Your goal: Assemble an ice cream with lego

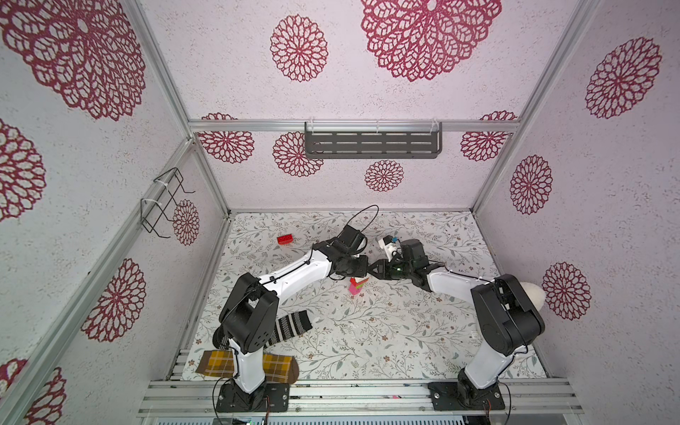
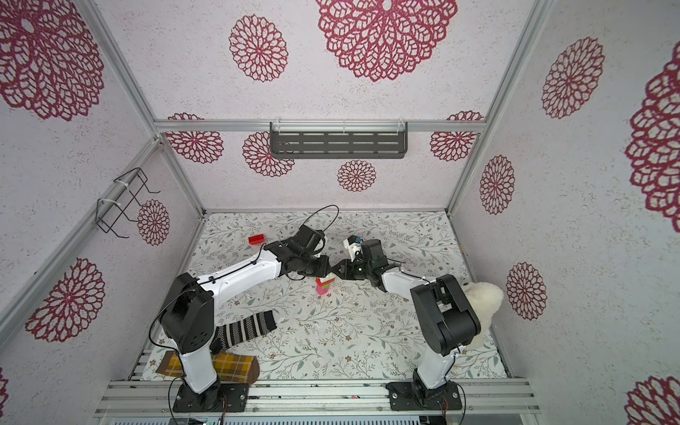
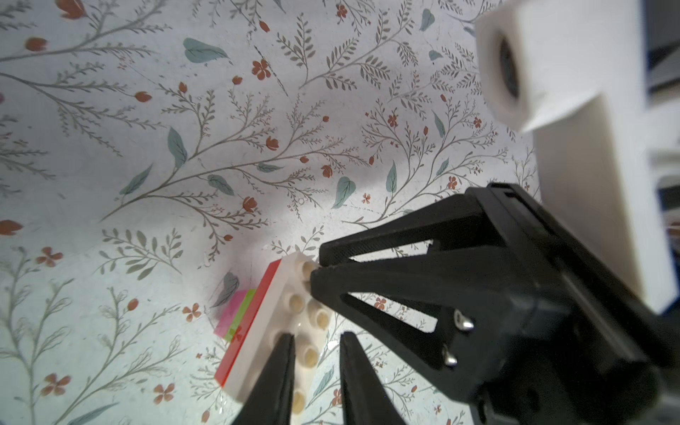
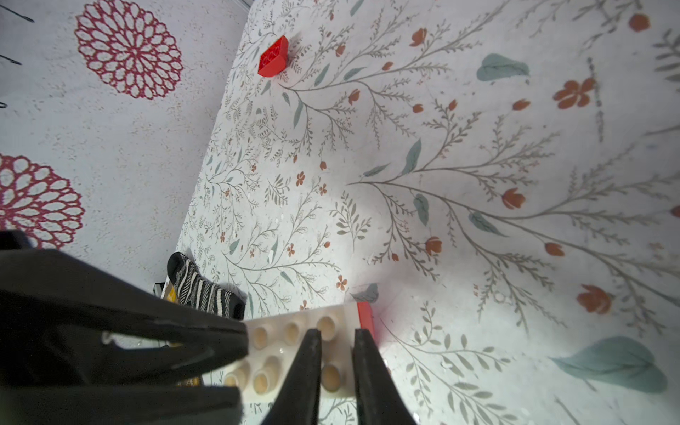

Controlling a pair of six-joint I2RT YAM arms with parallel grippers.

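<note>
A small stack of bricks, with a white studded brick (image 3: pixel 294 318) on top and red, green (image 3: pixel 244 311) and pink (image 3: pixel 230 315) layers beneath it, is at the middle between my two grippers. My right gripper is shut on the white brick near one end. My left gripper is open, its fingers apart beside the same brick; one finger (image 3: pixel 284 375) overlaps it in the left wrist view, and a gap shows to the other. From above, both grippers partly cover the stack, leaving its pink part (image 1: pixel 355 289) visible.
A loose red brick (image 1: pixel 284 239) lies alone at the back left. Striped cloth (image 1: pixel 292 326) and a yellow checked cloth (image 1: pixel 279 368) lie at the front left. Something white and fluffy (image 2: pixel 485 301) sits at the right. The front middle is clear.
</note>
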